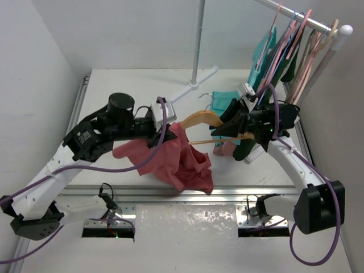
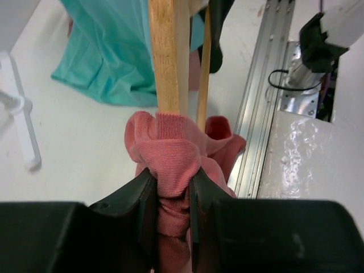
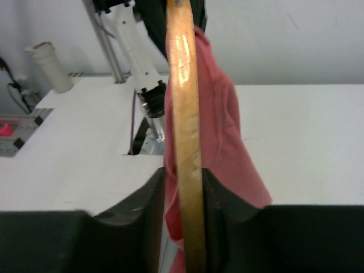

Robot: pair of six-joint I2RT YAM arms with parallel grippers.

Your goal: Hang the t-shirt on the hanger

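Note:
The red t-shirt hangs bunched from my left gripper, with its collar gathered around one end of the wooden hanger. In the left wrist view my left gripper is shut on that cloth-covered end; the wood comes out of the shirt above it, and the end itself is hidden in the fabric. My right gripper has its fingers spread around the bare end of the hanger. A gap shows on the left side of the wood, so this gripper is open. The hanger's lower bar reaches from shirt to bare end.
A rack with several hanging garments stands at the right, close behind my right arm. A teal garment lies beyond the hanger. The white stand base is at the back; the table's left part is clear.

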